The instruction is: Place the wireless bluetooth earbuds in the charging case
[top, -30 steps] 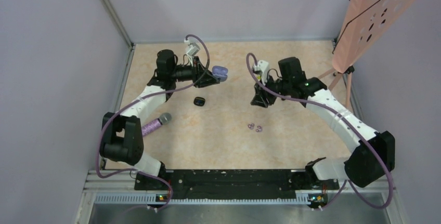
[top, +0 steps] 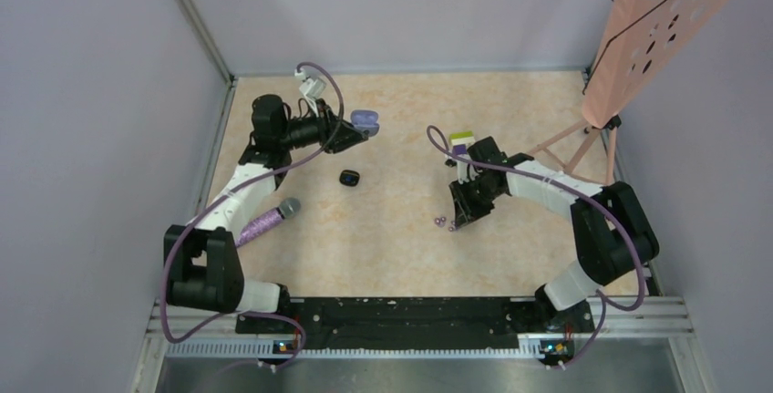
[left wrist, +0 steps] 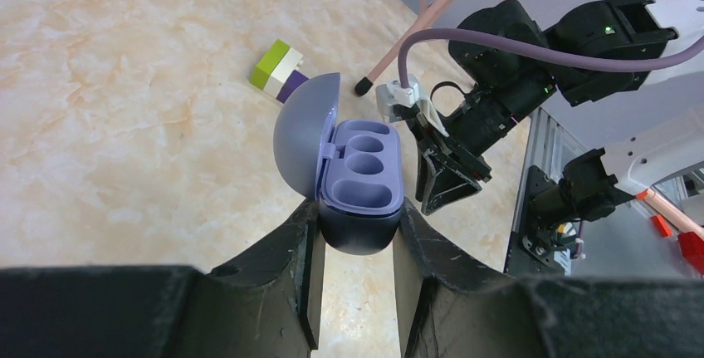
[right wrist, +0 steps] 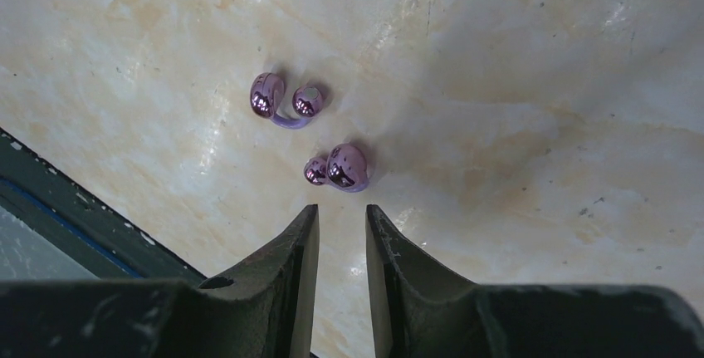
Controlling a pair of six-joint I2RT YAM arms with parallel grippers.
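Held up off the table, the lavender charging case has its lid swung open and empty hollows showing. My left gripper is shut on the case's rounded bottom. Two shiny purple earbuds lie on the table in the right wrist view: one earbud farther off, its two knobs joined by a curved band, and another earbud closer in. Just short of the closer one, my right gripper points at the table, its fingers a gap apart with nothing between them.
A black rounded object and a purple microphone lie on the left side. A green, white and purple block is behind the right gripper. A pink board on legs stands at the right. The table's middle is clear.
My right gripper has come down and toward the front, close to the earbuds. The left gripper has drawn left a little, carrying the case. The earbuds on the table look unmoved.
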